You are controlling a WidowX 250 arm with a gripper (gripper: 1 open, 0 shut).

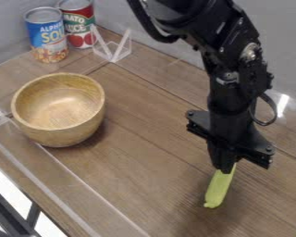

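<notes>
A pale yellow-green elongated object (pixel 217 191) lies on the wooden table on the right, its upper end beneath my black gripper (pixel 225 155). The gripper points down with its fingertips close together at that end and looks shut; whether they touch the object cannot be told. A wooden bowl (pixel 59 109) sits on the left.
Two cans stand at the back left, a blue-labelled one (pixel 48 37) and a red-labelled one (pixel 81 22), beside a clear frame-like shape. The middle of the wooden table (pixel 138 148) is clear. A grey wall runs along the back.
</notes>
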